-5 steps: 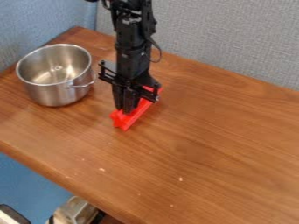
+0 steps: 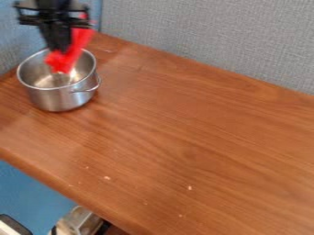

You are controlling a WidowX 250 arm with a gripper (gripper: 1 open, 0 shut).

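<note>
A blurred red object [image 2: 69, 53] is held up by my gripper [image 2: 61, 41] at the top left, over the steel pot [image 2: 55, 95]. Its lower end reaches to about the pot's rim. The gripper is dark and blurred, its fingertips largely merged with the red object.
The wooden table [image 2: 196, 138] is clear across the middle and right. A grey wall stands behind it at the top. A metal fitting [image 2: 76, 222] shows beyond the table's lower left edge.
The gripper has moved up and left, carrying the red object from the table right of the pot to above the pot.
</note>
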